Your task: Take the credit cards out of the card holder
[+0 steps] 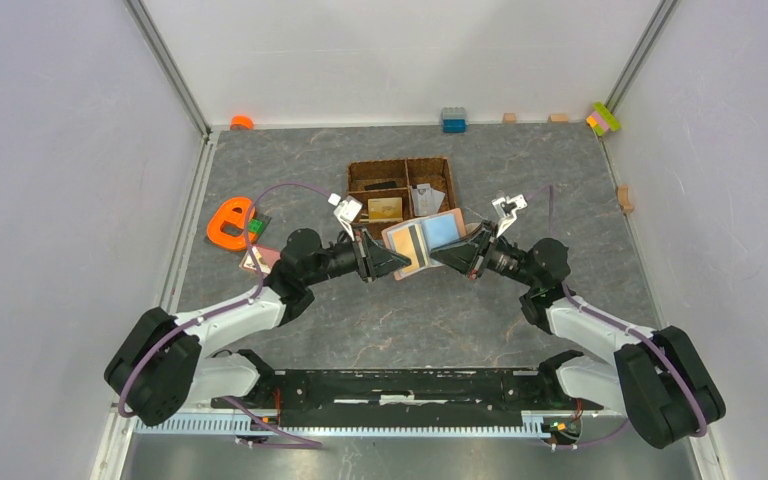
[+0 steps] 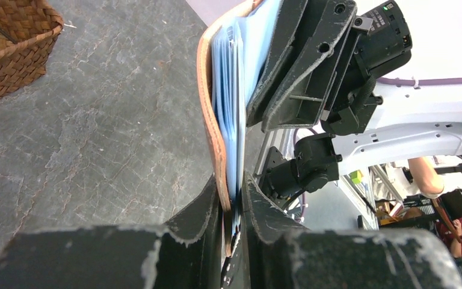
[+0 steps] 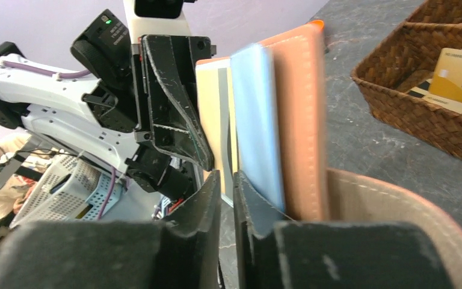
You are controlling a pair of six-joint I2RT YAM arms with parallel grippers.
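The card holder [image 1: 422,240], tan-edged with pale blue sleeves and a striped card, hangs spread between both grippers above the table. In the left wrist view its brown edge and blue sleeves [image 2: 231,90] run down between the fingers of my left gripper, shut on the holder. My right gripper is narrowly open at the blue sleeve [image 3: 255,114]. Floor shows through its gap, and nothing is clearly between its fingers. In the right wrist view the striped card [image 3: 216,108] faces me, beside the left gripper's fingers. Whether any card is loose cannot be seen.
A woven divided basket [image 1: 349,177] stands just behind the holder, with a gold card [image 1: 385,208] and clear pieces [image 1: 427,199] inside. An orange ring-shaped thing [image 1: 228,222] and a pinkish card [image 1: 257,260] lie to the left. The table's front is clear.
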